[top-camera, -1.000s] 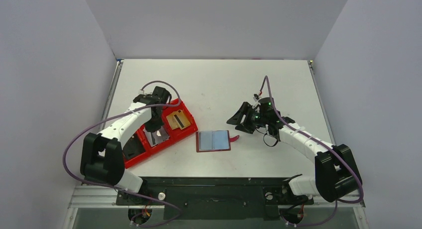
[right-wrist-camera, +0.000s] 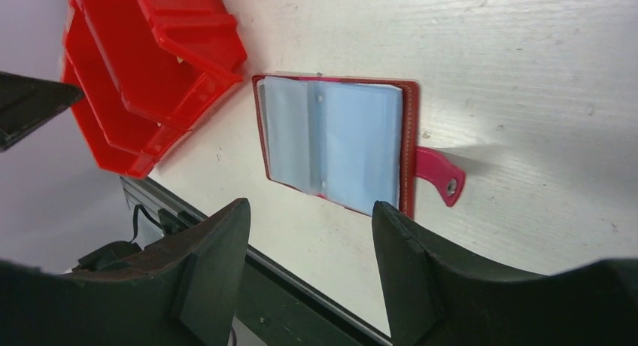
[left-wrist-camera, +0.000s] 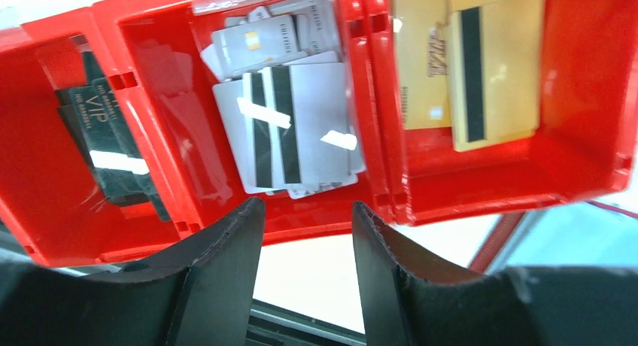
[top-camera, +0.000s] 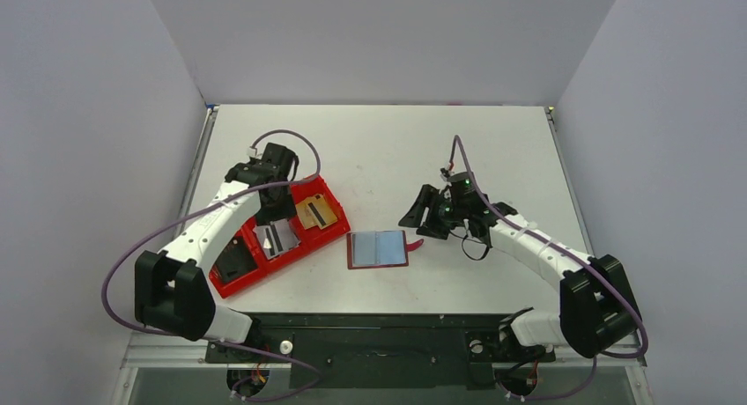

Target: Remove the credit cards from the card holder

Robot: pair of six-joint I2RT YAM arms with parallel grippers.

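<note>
A red three-compartment tray [top-camera: 313, 242] holds black cards [left-wrist-camera: 105, 135], silver cards [left-wrist-camera: 316, 120] and gold cards [left-wrist-camera: 496, 75]. My left gripper is open over the middle compartment, nothing between its fingers. The card holder [right-wrist-camera: 353, 143], with clear sleeves, a red-brown edge and a pink tab, lies open to the right of the tray; I cannot tell whether cards are inside. My right gripper stands open near it, nothing between its fingers.
The back and right of the white table [top-camera: 370, 141] are clear, as is the strip in front of the holder. Walls bound the workspace.
My left arm has risen and shifted a little, showing more of the silver cards in the top view. The right arm has moved slightly.
</note>
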